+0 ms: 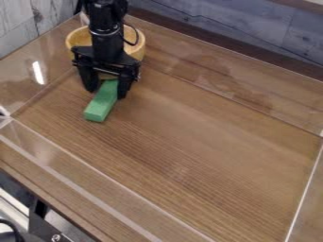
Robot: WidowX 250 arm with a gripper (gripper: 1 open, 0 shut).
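Observation:
A black gripper [106,64] hangs at the upper left over the table [202,142], pointing down, its fingers spread open. Below it a green oblong block [101,106] lies slanted on the wood, its upper end partly behind the fingers. Whether the fingertips touch the block I cannot tell.
A yellow bowl [130,40] stands behind the gripper, partly hidden by it. The table's right half and front are clear. A pale edge runs along the left and far sides, with dark cables at the lower left.

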